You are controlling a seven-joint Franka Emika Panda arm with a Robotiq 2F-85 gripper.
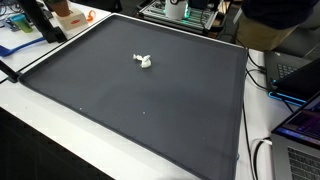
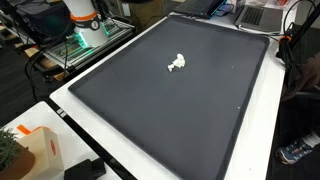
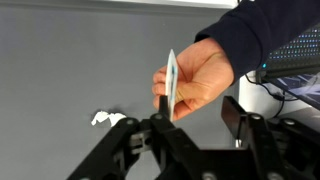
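In the wrist view my gripper stands open, its dark fingers apart. A person's hand (image 3: 205,75) reaches in just beyond them and holds up a slim white object (image 3: 171,85), which stands close to the left finger in the picture. I cannot tell whether the two touch. A small crumpled white thing (image 3: 106,118) lies on the grey surface to the left. The same white piece (image 1: 143,60) rests on the far half of the dark board in exterior view 1, and in exterior view 2 the white piece (image 2: 177,61) lies alone there.
The dark board (image 1: 150,105) is otherwise clear. Laptops (image 1: 300,155) and cables line its right side. The person's dark clothing (image 1: 285,12) fills the far right corner. A potted plant (image 2: 14,155) stands near the front left in exterior view 2.
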